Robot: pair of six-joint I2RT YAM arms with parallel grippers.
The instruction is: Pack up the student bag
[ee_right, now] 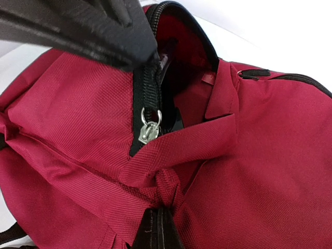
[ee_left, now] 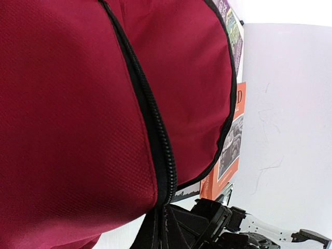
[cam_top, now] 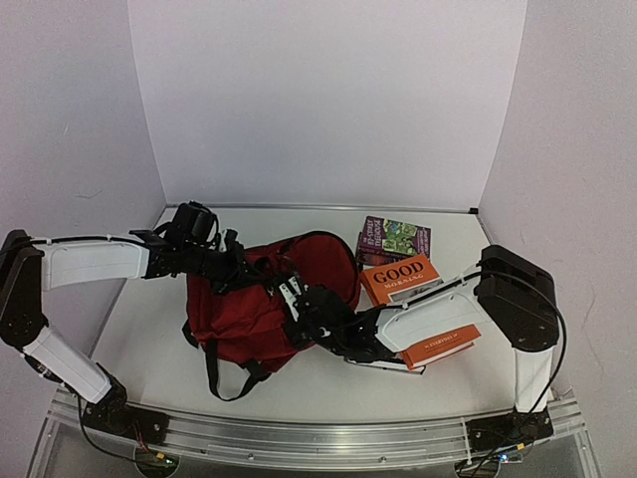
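The red bag (cam_top: 224, 319) lies mid-left on the table, both grippers at its opening. My left gripper is shut on the bag's zipper edge (ee_left: 153, 129). My right gripper is shut on a fold of red fabric (ee_right: 176, 145), below a silver zipper pull (ee_right: 149, 132). In the right wrist view a black part of the other gripper covers the top left. The bag's inside is mostly dark and hidden.
A purple book (cam_top: 396, 239) and an orange GOOD MORNING book (cam_top: 398, 274) lie at the right, the orange one partly under my right arm. White walls surround the table; the front left is clear.
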